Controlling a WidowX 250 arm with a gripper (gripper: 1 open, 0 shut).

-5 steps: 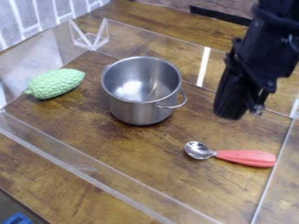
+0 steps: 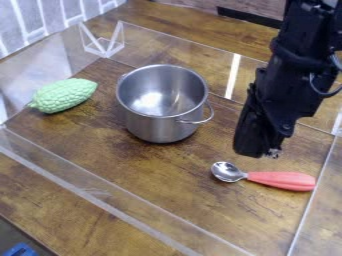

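Observation:
My black gripper (image 2: 257, 135) hangs at the right, above and behind a spoon (image 2: 274, 178) with a red handle and a metal bowl, lying on the wooden table. Its fingers look close together with nothing visible between them, though they are dark and hard to make out. A steel pot (image 2: 156, 105) stands upright at the centre, left of the gripper. A green bitter melon (image 2: 58, 94) lies at the left.
Clear low walls edge the wooden table (image 2: 120, 200). The front middle and front left of the table are free. A blue object (image 2: 16, 250) shows at the bottom left corner.
Over the last second my gripper has come into sharper view and moved slightly downward. The pot, spoon and bitter melon look unchanged.

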